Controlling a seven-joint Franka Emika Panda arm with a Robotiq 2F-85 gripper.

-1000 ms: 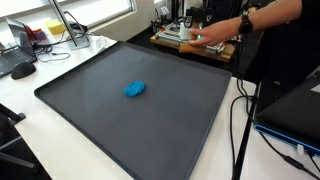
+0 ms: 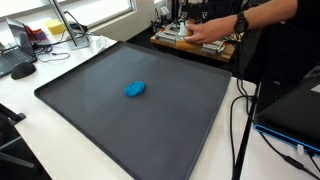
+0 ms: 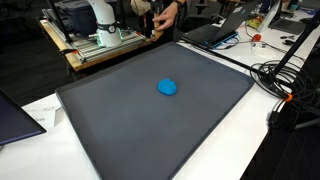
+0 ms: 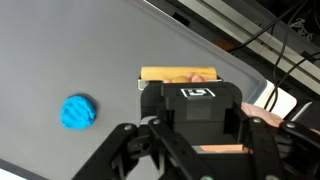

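In the wrist view my gripper is shut, with a tan wooden-looking cylinder (image 4: 165, 73) lying across its fingertips. A person's fingers touch the cylinder, and more of the hand (image 4: 222, 148) shows below, partly behind the gripper. How far the fingers wrap the piece is hidden. A blue round, ridged object (image 2: 134, 89) rests alone on the grey mat (image 2: 90, 110). It appears left of my gripper in the wrist view and stands well apart from it. In both exterior views the gripper is too small or covered to make out.
The person's hand (image 2: 205, 32) reaches in at the far right corner, beside a low shelf (image 3: 110, 45). Black cables (image 3: 285, 85) run along the table's edge. Laptops (image 2: 18, 62) stand at the side. Most of the mat is bare.
The person's hand has shifted slightly at the far corner, and an orange-tan patch now shows near its fingers. The blue object has stayed put.
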